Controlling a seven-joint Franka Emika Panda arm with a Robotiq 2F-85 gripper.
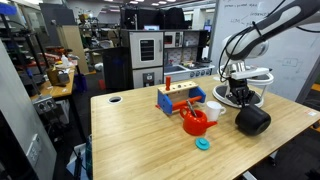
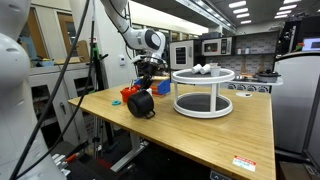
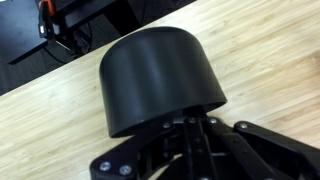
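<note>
A black round pot is tilted over on the right part of the wooden table in exterior view 1. Exterior view 2 shows the pot near the table's edge, leaning sideways. My gripper reaches down to it, right at its rim. From the wrist, the dark outer wall of the pot fills the middle, its rim crossing just ahead of my gripper. The fingers are shut. Their tips are mostly hidden there, so whether the thin rim sits between them cannot be told.
Left of the pot stand a white mug, a red watering can and a blue toy box. A small turquoise disc lies in front. The left half of the table is clear. A white round stand is close behind.
</note>
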